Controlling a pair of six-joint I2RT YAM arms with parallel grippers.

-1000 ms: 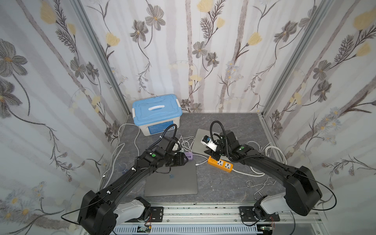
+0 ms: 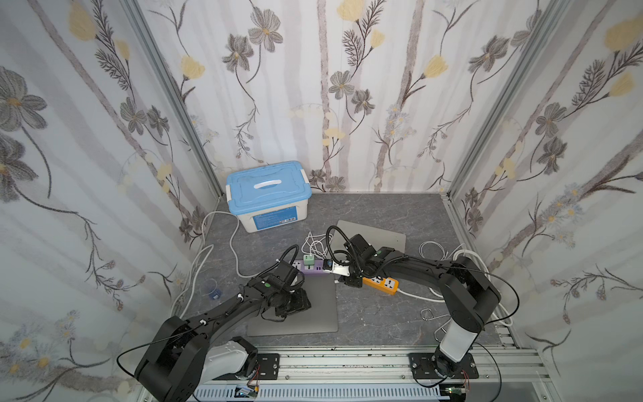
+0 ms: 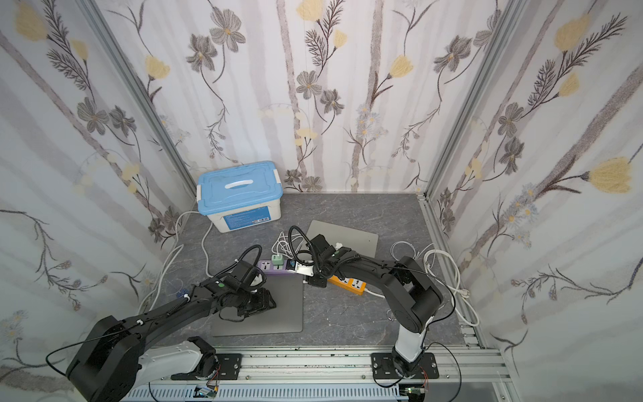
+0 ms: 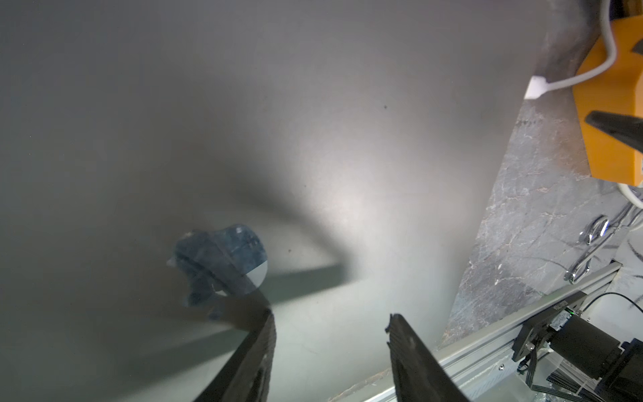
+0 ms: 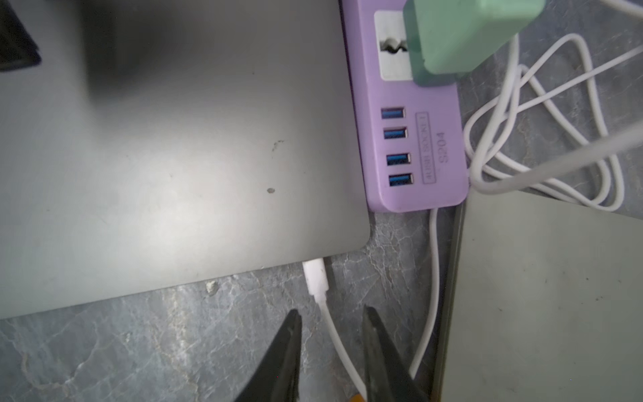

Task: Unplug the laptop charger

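A closed grey laptop [image 5: 174,160] lies front left, with a white charger plug [image 5: 314,280] in its right edge and its cable running away between my right gripper's fingers in the wrist view. My right gripper stands open just beside that plug, nothing held. My left gripper is open over the laptop's lid, nothing between its fingers.
A purple power strip [image 5: 415,191] with a green adapter [image 5: 469,30] borders the laptop; an orange strip [image 2: 385,284], a second grey laptop [image 5: 542,294], coiled cables and a blue-lidded box [image 2: 268,194] surround the work area.
My left gripper has come down and forward over the laptop. My right gripper has moved left toward the laptop's right edge.
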